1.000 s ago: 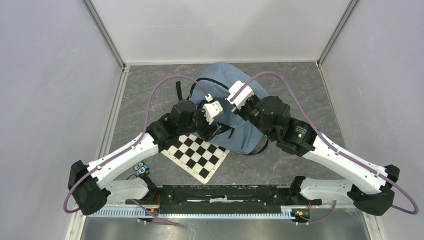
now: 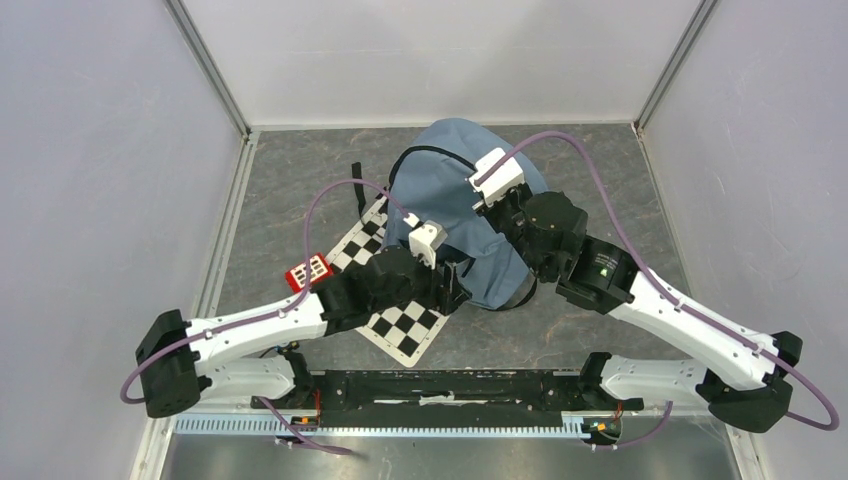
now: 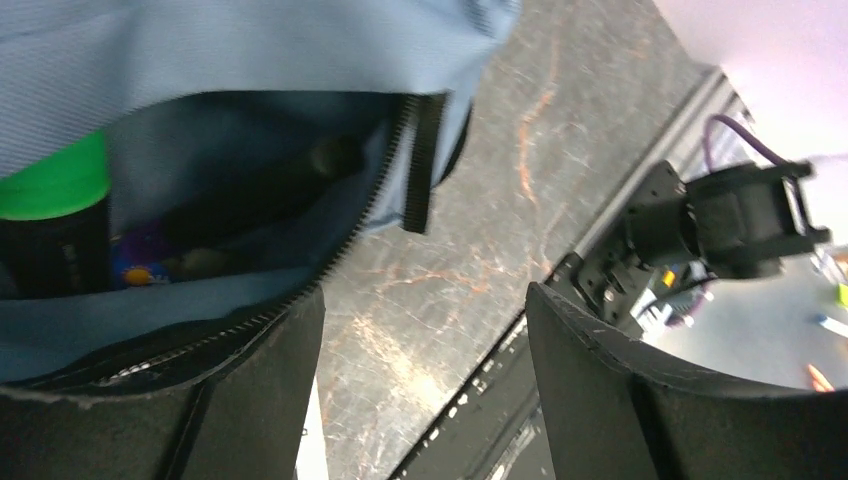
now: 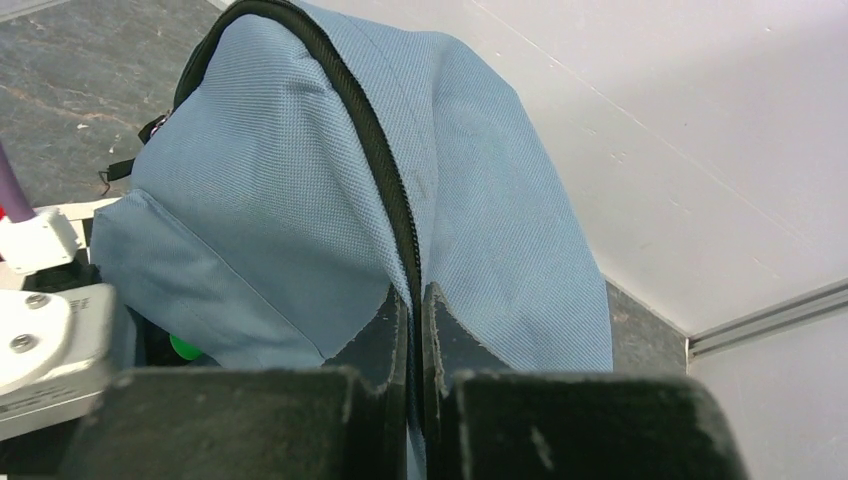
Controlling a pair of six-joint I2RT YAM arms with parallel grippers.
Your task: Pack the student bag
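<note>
The blue-grey bag [image 2: 465, 145] lies in the middle of the floor with its mouth gaping open. My right gripper is shut on the black-zippered edge of its upper flap and holds that flap up. Inside the mouth, in the left wrist view, are a green-lidded dark cup [image 3: 55, 180], a dark cylindrical thing [image 3: 265, 195] and a small patterned purple-and-orange item [image 3: 140, 258]. My left gripper is at the bag's near, lower side, its fingers apart. The bag's lower zippered edge [image 3: 270, 312] runs close to one finger; whether they touch cannot be told.
A black-and-white checkered board [image 2: 405, 325] lies partly beneath the bag. Left of it is a red case with pale markings [image 2: 308, 272], close to my left arm. A black strap [image 2: 358, 185] extends beyond the bag. Floor at right is clear.
My left gripper has moved down and to the right along the bag, uncovering the red case at left. The right gripper and the raised flap have shifted slightly to the right.
</note>
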